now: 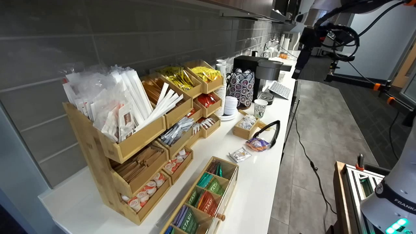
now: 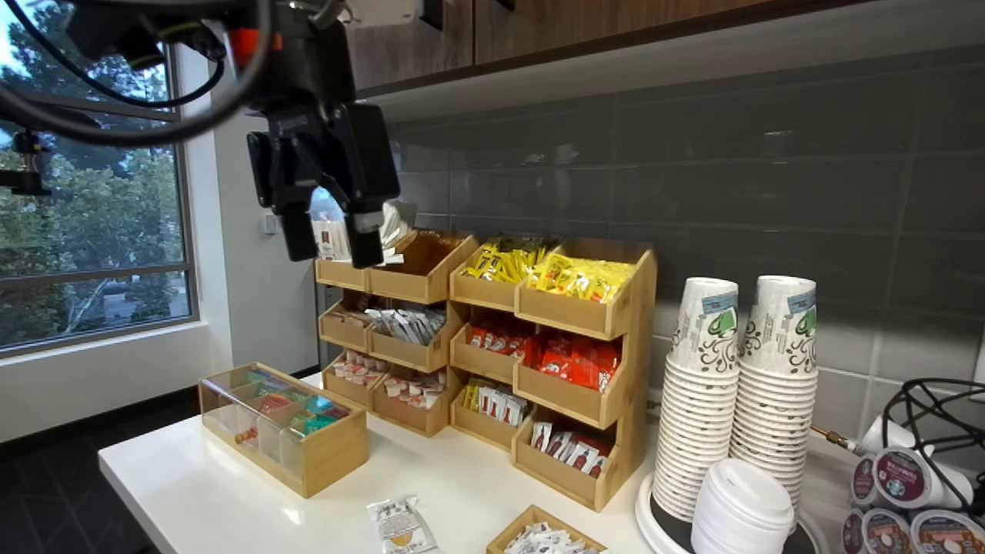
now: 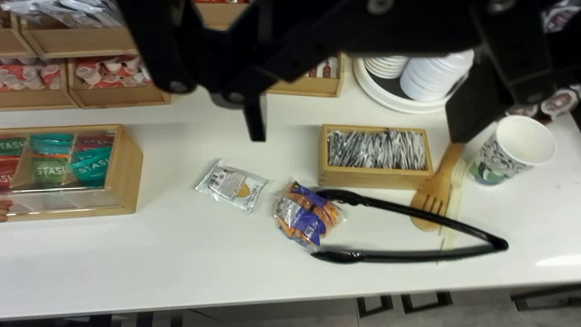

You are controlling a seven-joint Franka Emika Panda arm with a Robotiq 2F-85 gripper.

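High over the white counter (image 3: pixel 179 261), my gripper (image 2: pixel 332 241) hangs open, its fingers apart and empty. Below it in the wrist view lie a silver packet (image 3: pixel 232 185) and a purple-and-orange snack bag (image 3: pixel 306 215). Black tongs (image 3: pixel 414 255) lie spread on the counter, their tips beside the bag. A wooden box of small white packets (image 3: pixel 376 150) stands behind them. A wooden fork (image 3: pixel 435 199) and a pale utensil rest by the tongs, close to a patterned paper cup (image 3: pixel 512 150). The glass-fronted tea box (image 3: pixel 125 180) is at the left.
Tiered wooden racks (image 2: pixel 642 369) of condiments, sticks and wrapped utensils line the dark wall. Stacked paper cups (image 2: pixel 702 406) and white lids (image 2: pixel 743 508) stand beside them. A black coffee machine (image 1: pixel 247 64) is farther along. Bare counter runs along the front edge.
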